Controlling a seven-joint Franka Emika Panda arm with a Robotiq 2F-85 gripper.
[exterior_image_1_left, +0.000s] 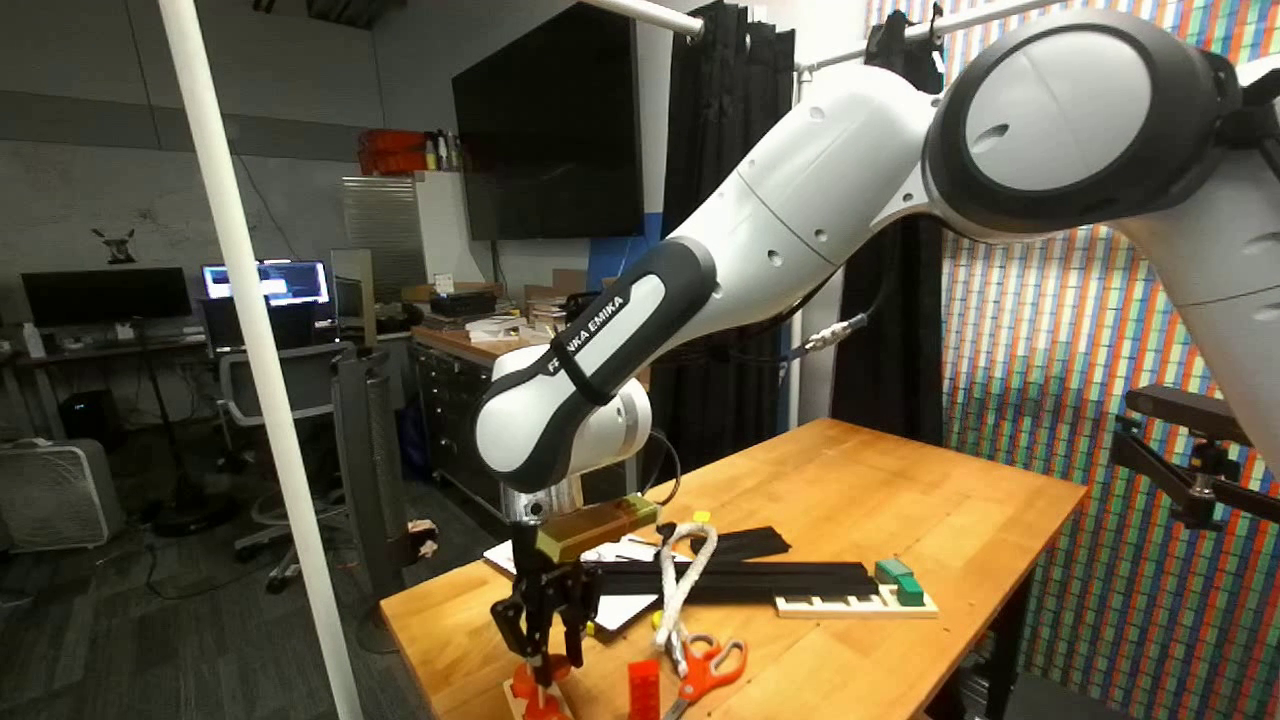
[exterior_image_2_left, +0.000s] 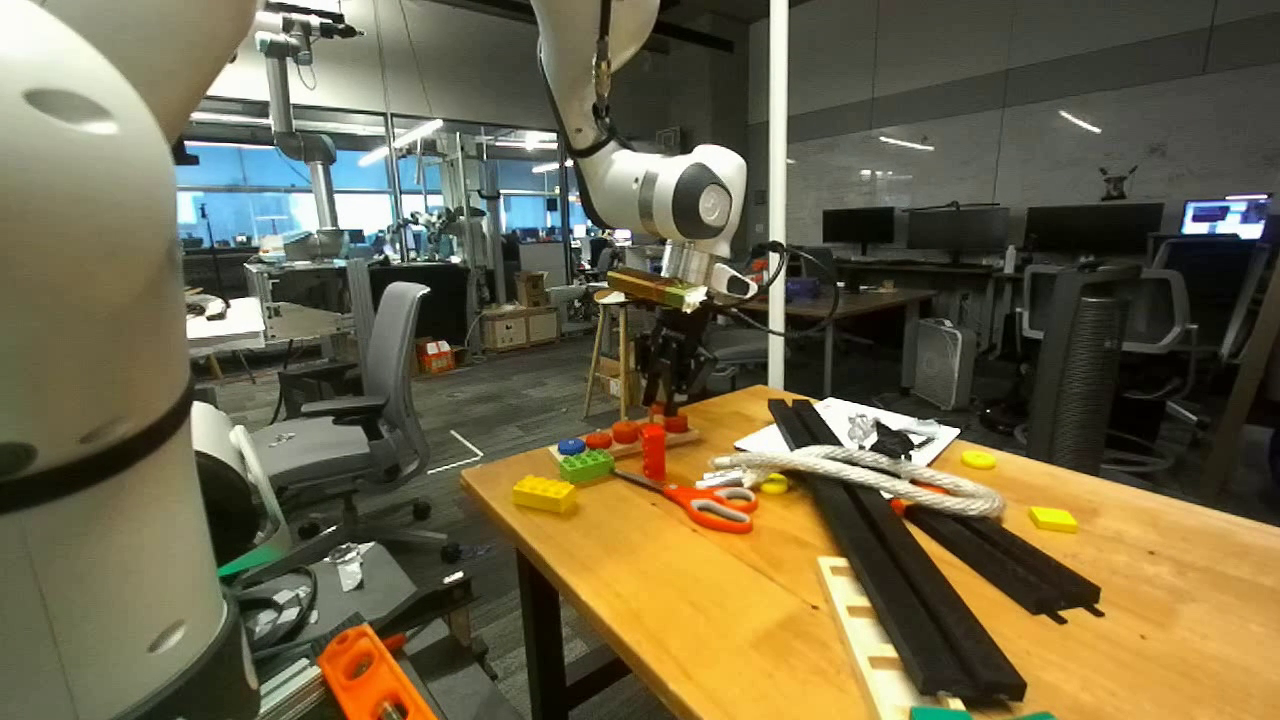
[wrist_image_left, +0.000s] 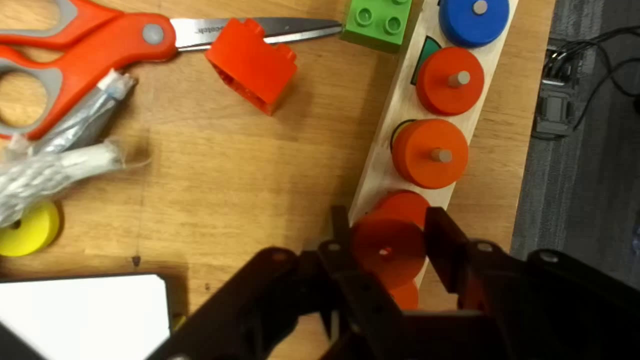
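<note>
In the wrist view, my gripper is shut on a red disc, with one finger on either side of it. The held disc overlaps the end of a pale wooden peg board, partly covering another red disc beneath it. Whether the held disc's hole sits around a peg cannot be told. Along the board are an orange disc, a red-orange disc and a blue disc, with pegs showing through their centres. Exterior view 2 has the gripper low over the board's far end.
Beside the board lie a red block, a green block and orange-handled scissors. A rope crosses black rails. The table edge runs close alongside the board. Bare wood lies between board and whiteboard.
</note>
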